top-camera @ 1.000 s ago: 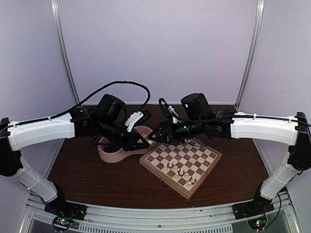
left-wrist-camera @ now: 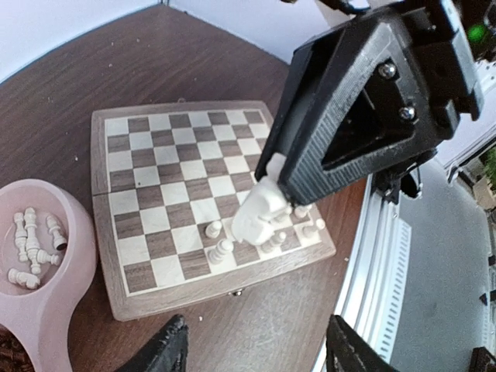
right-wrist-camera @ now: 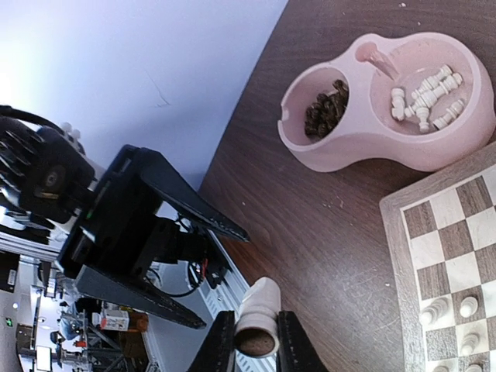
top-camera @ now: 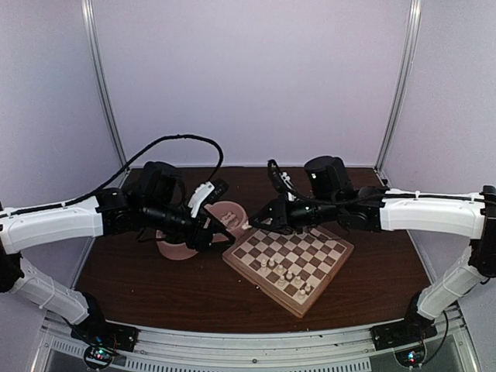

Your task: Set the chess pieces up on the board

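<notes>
A white chess piece, its round base facing the camera, is clamped in my right gripper, shut on it. In the left wrist view that same piece hangs in the air in front of the chessboard. My left gripper is open and empty. In the right wrist view its spread fingers stand apart from the piece. Several white pieces stand upright along the board's near left side. More white pieces lie loose in the pink container.
Dark pieces fill the container's smaller compartment. The container stands left of the board, underneath my left arm. Bare dark table spreads in front. Both grippers are close together above the board's left corner.
Earlier both grippers were at the white piece. My left fingers have drawn back to the left; the piece is in the right gripper, which has moved right.
</notes>
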